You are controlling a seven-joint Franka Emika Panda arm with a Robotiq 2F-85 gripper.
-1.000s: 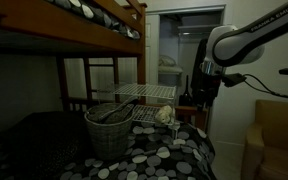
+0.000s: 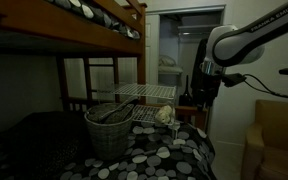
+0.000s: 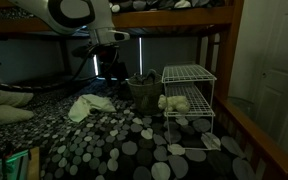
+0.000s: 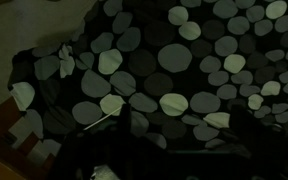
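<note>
My gripper (image 2: 206, 92) hangs above the bed's right end in exterior view 1, small and dark there. In the wrist view two dark fingers stand apart at the lower edge, so the gripper looks open, with only dotted fabric visible between them. A woven basket (image 2: 109, 130) stands on the dotted bedding (image 3: 109, 160), dark contents showing at its top. Beside it is a white wire rack (image 3: 189, 74), with a pale, lumpy soft item (image 3: 174, 102) on its lower level. A crumpled white cloth (image 3: 92, 106) lies on the bedding, well apart from the rack.
An upper bunk (image 2: 74, 30) overhangs the basket and rack. Wooden rails (image 3: 249, 135) border the bed on one side, and a tan armchair (image 2: 276, 140) stands off to the right. Bedding in front of the rack is clear.
</note>
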